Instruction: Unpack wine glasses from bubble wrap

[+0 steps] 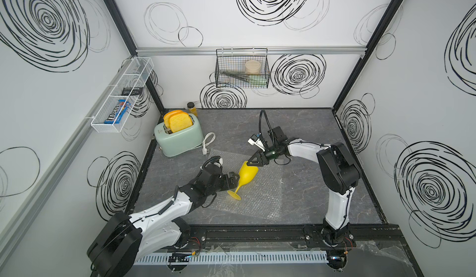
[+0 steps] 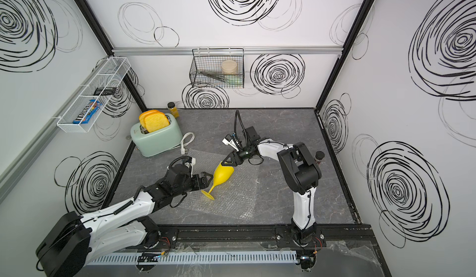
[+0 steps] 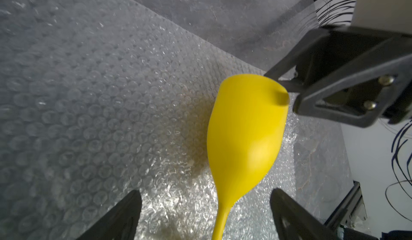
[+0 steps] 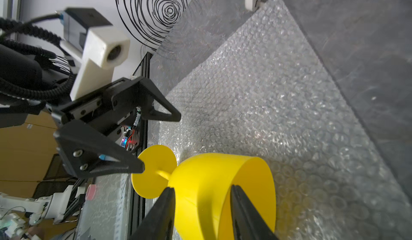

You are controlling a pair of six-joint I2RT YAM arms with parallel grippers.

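A yellow wine glass (image 1: 248, 173) lies on its side on a sheet of bubble wrap (image 1: 263, 197), foot toward the front. My left gripper (image 1: 232, 180) stands open beside the stem; in the left wrist view the stem shows between its blurred fingertips. My right gripper (image 1: 253, 161) is at the rim of the bowl, part open; in the right wrist view its fingers (image 4: 161, 210) are over the bowl, one at the rim. Whether it grips the rim is unclear.
A mint toaster (image 1: 178, 140) with yellow slices and its white plug stand at the back left, a jar behind it. A dark jar (image 2: 319, 156) stands at the right. Baskets hang on the walls. The back right of the table is clear.
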